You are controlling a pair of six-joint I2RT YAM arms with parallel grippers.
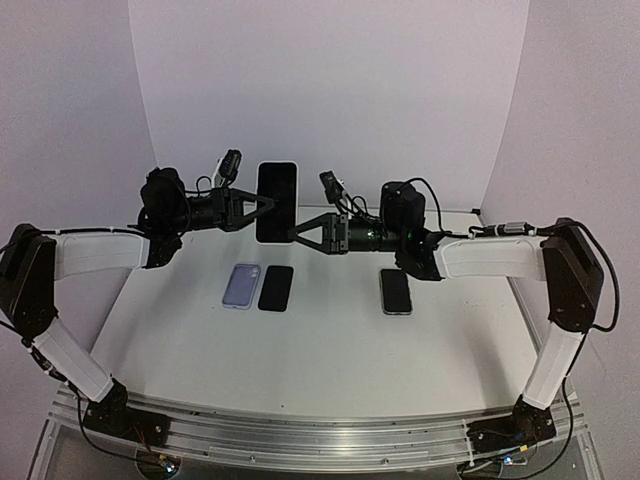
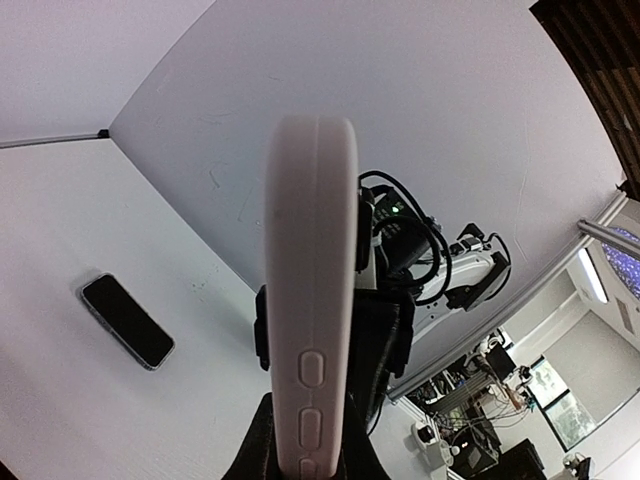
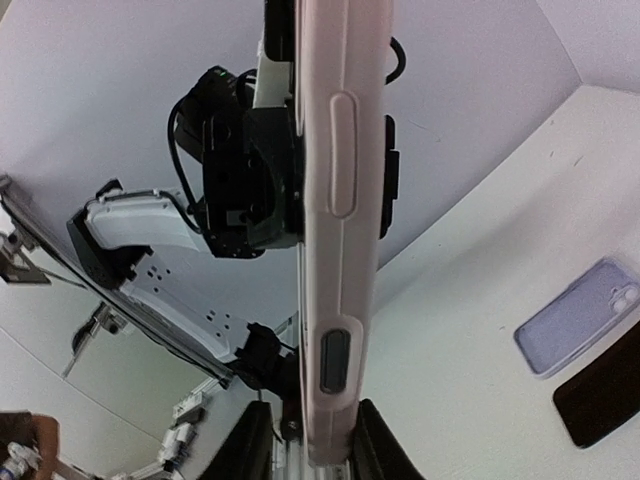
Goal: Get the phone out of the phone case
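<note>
A black-screened phone (image 1: 277, 195) hangs upright above the table between both arms, still inside a pale pink phone case (image 2: 312, 260). In the top view my left gripper (image 1: 268, 204) is shut on its left edge, around the middle. My right gripper (image 1: 294, 235) meets the lower right corner, its fingertips open about the case. The right wrist view shows the case's side wall (image 3: 345, 250), with a long button and a dark cutout, running down between those fingers. Seen from the left wrist, the case hides most of the left fingers.
On the table lie a lavender case (image 1: 241, 286), a dark phone (image 1: 276, 288) right beside it, and another dark phone (image 1: 396, 291) farther right. The front of the table (image 1: 310, 360) is clear.
</note>
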